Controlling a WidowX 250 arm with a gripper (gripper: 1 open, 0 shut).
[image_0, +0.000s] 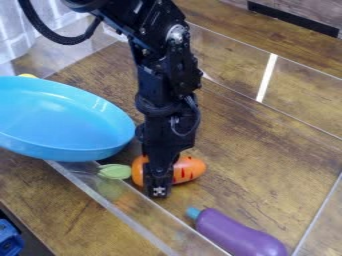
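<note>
My black gripper (159, 172) reaches down onto an orange toy carrot (186, 168) with dark stripes, lying on the wooden surface with its green top (115, 171) pointing left. The fingers are shut on the carrot's body, covering part of it. A blue bowl (54, 115) is at the left, and a purple toy eggplant (238, 231) lies at the lower right.
A clear low barrier (130, 210) runs diagonally beside the carrot and eggplant. The wooden surface (267, 150) to the right is otherwise clear. A small blue object (7, 239) sits at the lower left edge, and something yellow peeks from behind the bowl.
</note>
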